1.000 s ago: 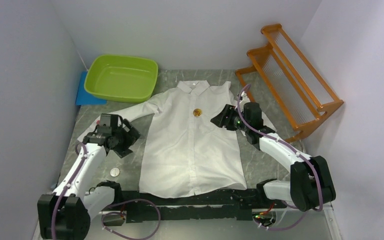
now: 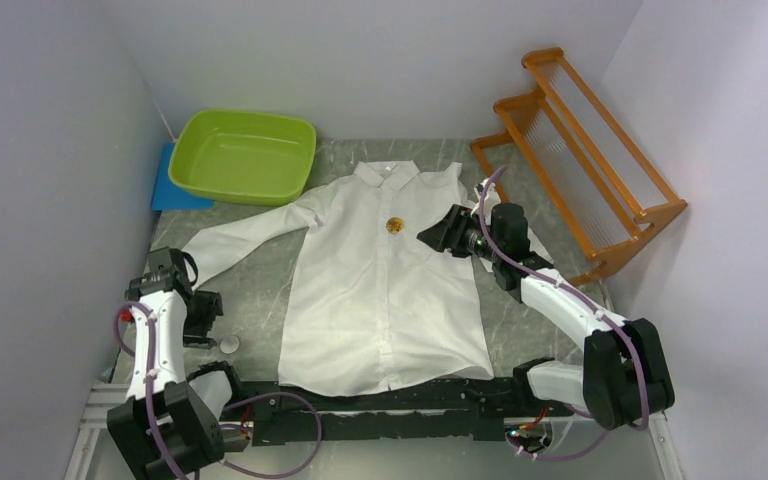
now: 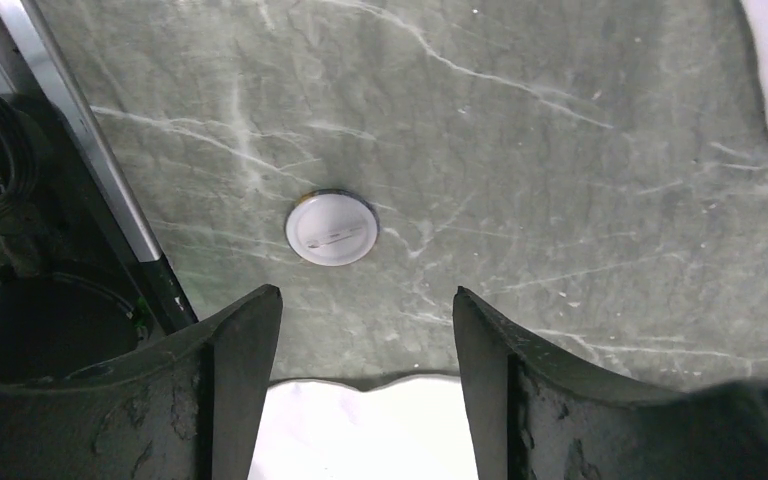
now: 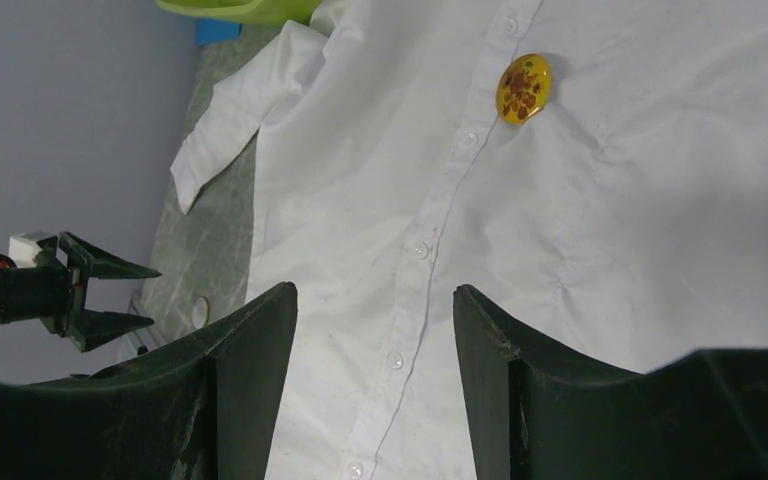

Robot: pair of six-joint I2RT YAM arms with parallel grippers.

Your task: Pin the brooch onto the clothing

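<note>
A white shirt [image 2: 350, 300] is spread over the table's middle. On its placket, in the upper part, sits a yellow round brooch [image 2: 395, 225] with a brown pattern, also visible in the right wrist view [image 4: 524, 89]. Another round badge [image 3: 331, 228] lies face down on the bare table at the left, its pin showing. Just beside that badge, my left gripper is open and empty. My right gripper stands open above the right half of the shirt, nothing between its fingers, to the right of the yellow brooch.
A green basin [image 2: 243, 157] stands at the back left over a blue sheet [image 2: 176, 190]. The wooden rack [image 2: 610, 180] takes up the back right. Bare grey tabletop [image 2: 257, 285] lies between the left sleeve and the shirt's body.
My left gripper has moved left and toward the front, close to the face-down badge. The right arm has barely shifted. Shirt, brooch and badge lie as before.
</note>
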